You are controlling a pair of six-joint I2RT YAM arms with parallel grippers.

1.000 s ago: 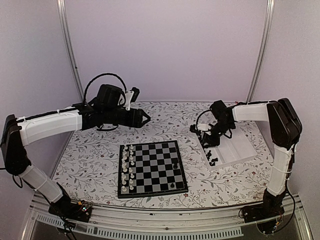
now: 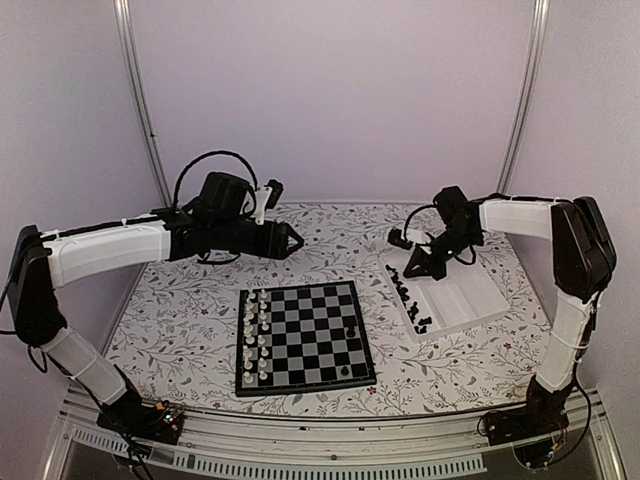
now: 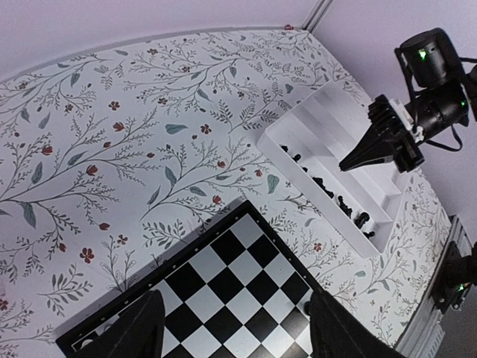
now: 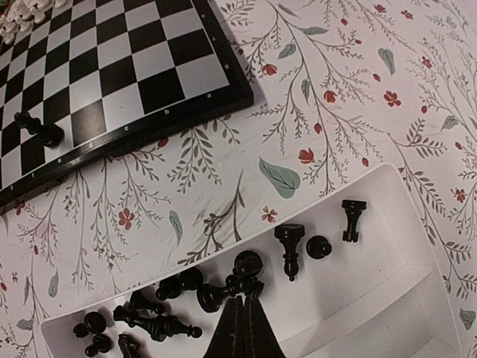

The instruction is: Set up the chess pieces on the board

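The chessboard (image 2: 320,385) lies on the table, with white pieces (image 2: 250,333) in two columns along its left side. Towards its right side stand two black pieces, one upper (image 2: 350,332) and one lower (image 2: 345,370). Several other black pieces lie jumbled in a compartment of the white tray (image 4: 417,224), among them a rook (image 4: 354,221) on its side. Over that compartment my right gripper is shut, its tips together and empty; a black piece (image 4: 214,297) lies outside them. My left gripper hangs behind the board, fingers wide apart and empty.
Low walls (image 3: 320,195) edge the tray and divide it; its other compartments look empty. A patterned strip of bare table (image 4: 279,179) separates tray and board. Clear table also lies behind the board.
The fingers of my right gripper missed a black piece in the white tray and closed on nothing. My right gripper has risen and moved to the right, away from the pieces. The left arm barely shifted.
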